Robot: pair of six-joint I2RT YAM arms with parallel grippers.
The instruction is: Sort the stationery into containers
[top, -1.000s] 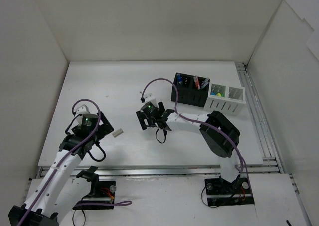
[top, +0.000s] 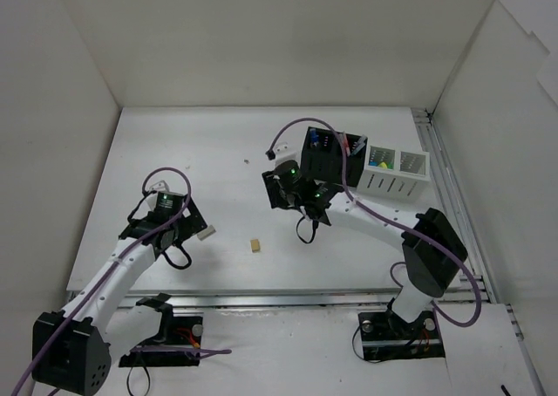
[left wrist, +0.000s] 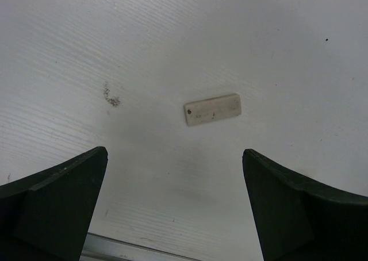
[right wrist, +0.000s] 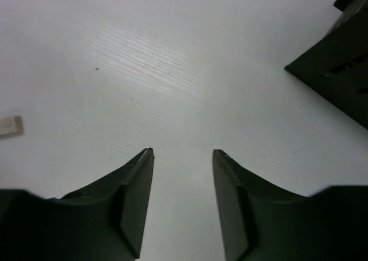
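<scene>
A pale grey block (left wrist: pixel 213 110) like an eraser lies flat in the left wrist view, marked with dark specks. My left gripper (top: pixel 193 221) is open just beside and above it, with nothing between its fingers. A small tan block (top: pixel 255 245) rests on the table between the arms. Right of centre, my right gripper (top: pixel 271 190) hangs with its fingers part open and only bare table showing between them. At the left edge of the right wrist view is the end of a pale block (right wrist: pixel 10 126); which block it is, I cannot tell.
Behind my right gripper stands a black container (top: pixel 320 162) holding pens and other long items, partly covered by the arm's cable. The white divided container (top: pixel 394 185) beside it has blue, yellow and green pieces inside. The table's left and back areas are otherwise clear.
My right gripper has shifted right and back, towards the black container. The tan block now shows in the open on the table. My left gripper has moved slightly right.
</scene>
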